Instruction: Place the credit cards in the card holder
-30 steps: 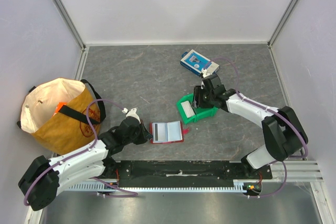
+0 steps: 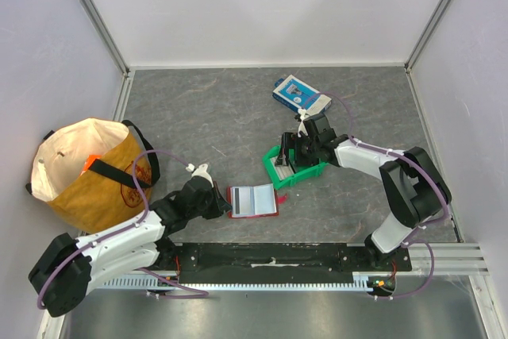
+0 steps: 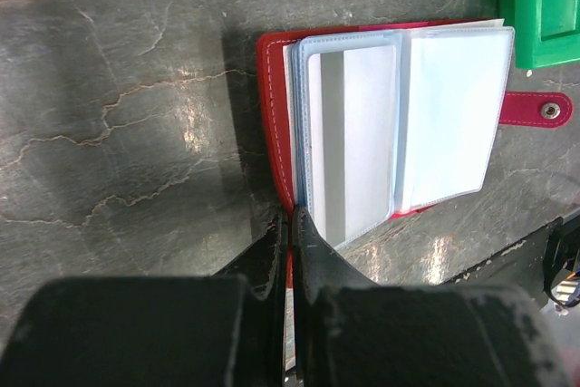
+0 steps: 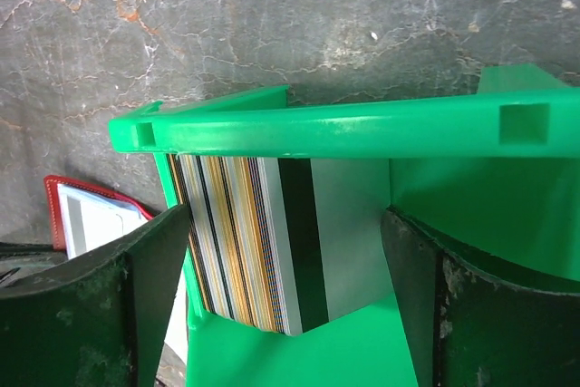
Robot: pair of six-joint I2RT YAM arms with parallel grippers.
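Note:
The open card holder [image 2: 254,201], red with clear sleeves, lies flat on the table at front centre. A white card with a grey stripe shows in its left sleeve [image 3: 349,147]. My left gripper is shut at the holder's left edge; whether the thin red cover is between its tips is hard to tell. In the right wrist view, a stack of credit cards [image 4: 237,242] leans in the green tray [image 4: 317,130], edges and a black-striped card face showing. My right gripper stands open, one finger on either side of the stack.
Behind the green tray lies a blue and white box [image 2: 295,93]. A yellow bag [image 2: 119,188] stands at the left, beyond the left arm. The table's back left [image 2: 198,117] is clear.
My right gripper has opened and moved left over the tray, to the card stack. The left arm and the holder look unmoved; the tray has shifted slightly left.

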